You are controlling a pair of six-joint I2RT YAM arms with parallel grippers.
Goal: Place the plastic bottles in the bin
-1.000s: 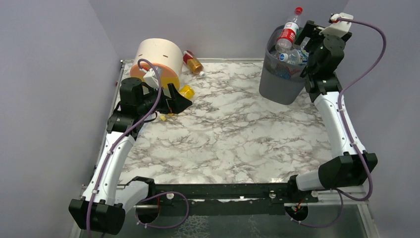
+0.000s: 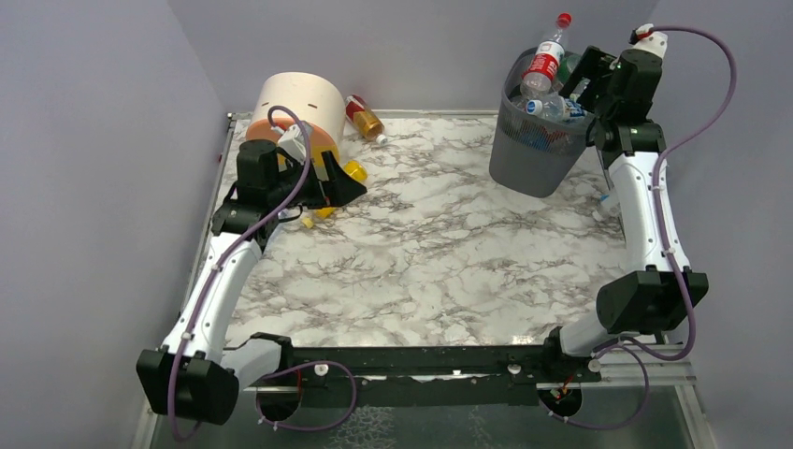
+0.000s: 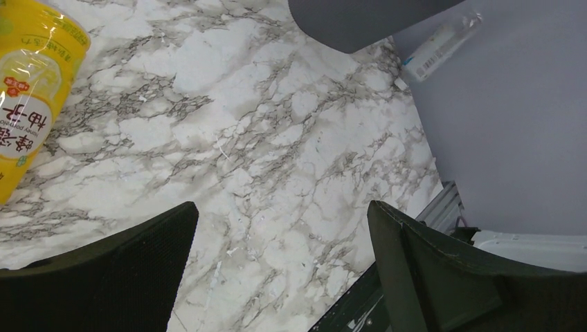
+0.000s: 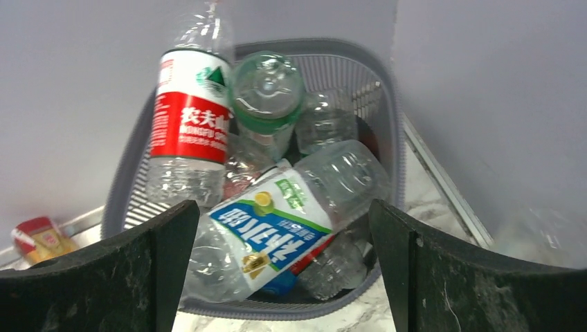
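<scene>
The grey bin [image 2: 524, 159] at the back right is full of plastic bottles, including a red-label water bottle [image 4: 187, 124]. My open right gripper is above it, holding nothing. A clear bottle [image 3: 440, 45] lies on the table at the bin's right. My left gripper hangs open over the table's left, beside a yellow honey pomelo bottle [image 3: 28, 104]. An amber bottle with red label [image 2: 365, 118] lies at the back left.
A cream cylinder with orange end [image 2: 297, 103] lies behind my left gripper. The marble table [image 2: 421, 253] is clear in the middle and front. Walls close in at the back and sides.
The right arm has shifted rightward, and a clear bottle now shows low beside the bin. My left arm has moved slightly.
</scene>
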